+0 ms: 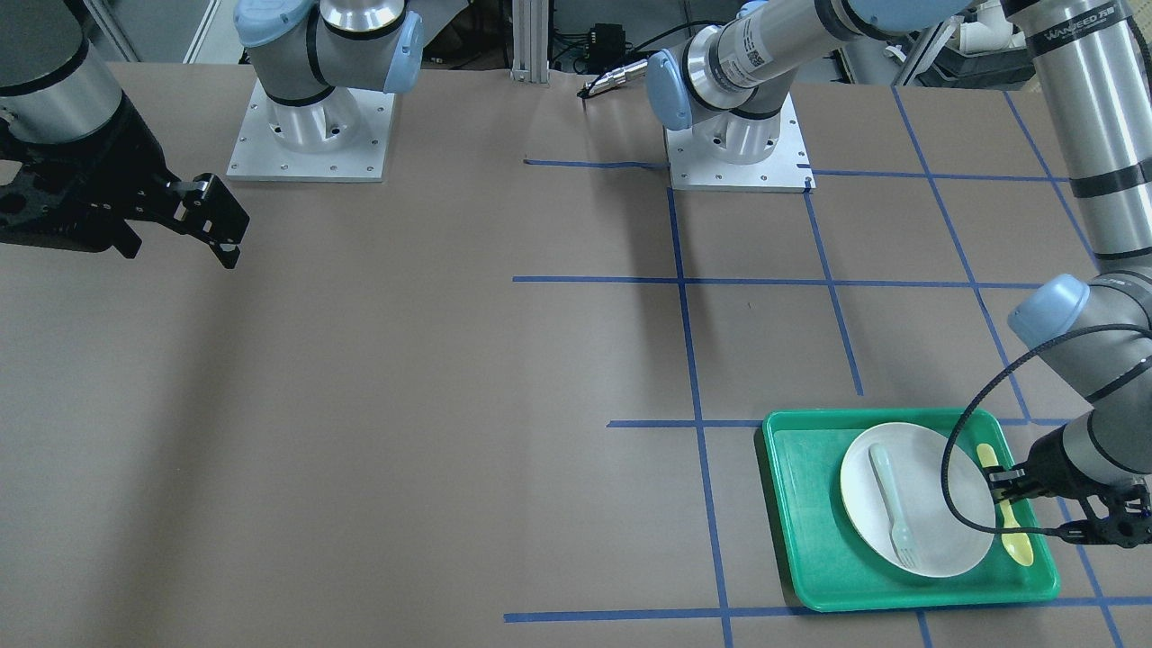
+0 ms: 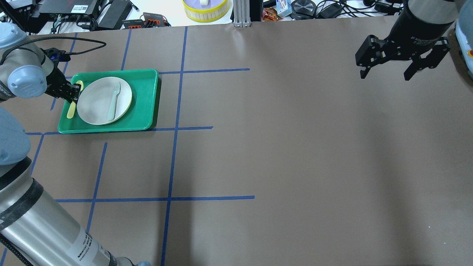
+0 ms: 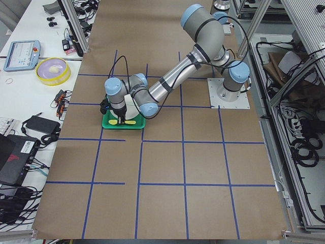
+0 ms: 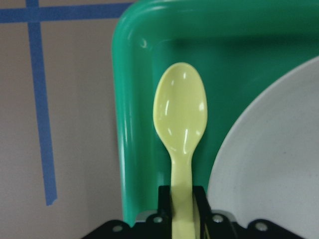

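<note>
My gripper is down at the edge of the green tray (image 2: pixel 142 82), its fingers closely either side of the handle of a yellow spoon (image 4: pixel 179 109), shut on it. The spoon lies along the tray's side, bowl visible in the wrist view, beside a white plate (image 4: pixel 274 149). A pale fork (image 1: pixel 891 497) rests on that plate, as the front and top views show. In the front view my wrist and cable partly hide the spoon.
A second black gripper (image 2: pixel 401 60) hangs over the other side of the table, apart from the tray. The middle of the table (image 1: pixel 454 378), partly marked with blue tape, is clear. The two arms' bases stand along the back edge.
</note>
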